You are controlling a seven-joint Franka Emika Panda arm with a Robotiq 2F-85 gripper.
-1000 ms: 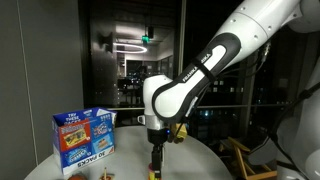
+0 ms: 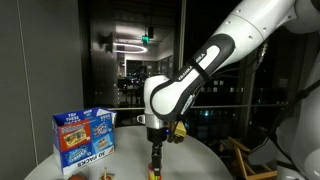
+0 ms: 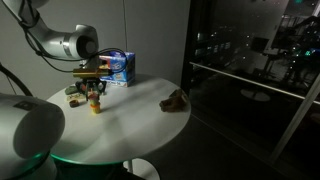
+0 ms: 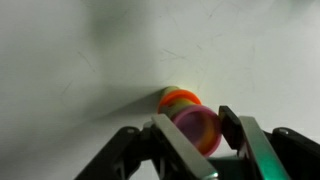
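Observation:
Between the fingers of my gripper is a small upright cylinder (image 4: 200, 130), seen from above with a pinkish round top, and below it is a separate cylinder with an orange top. The fingers meet the pinkish-topped cylinder on two sides, so the fingers are shut on it. In exterior view 2 the orange and yellow cylinder (image 3: 95, 105) shows under the gripper (image 3: 93, 93), over the white table. Exterior view 1 shows only a little of the pinkish-topped cylinder (image 2: 154, 173) at the lower frame edge, below the gripper (image 2: 156, 162). Its base does not touch the table.
A blue and red printed box (image 2: 84, 138) stands on the table behind the arm. Toward the right of the round white table lies a brown object (image 3: 175, 102). Small items (image 3: 75, 96) sit left of the gripper. The table's front and middle look clear.
The arm and gripper have risen slightly, and a little more of the pinkish-topped cylinder shows at the lower edge of exterior view 1. The box has stayed where it was.

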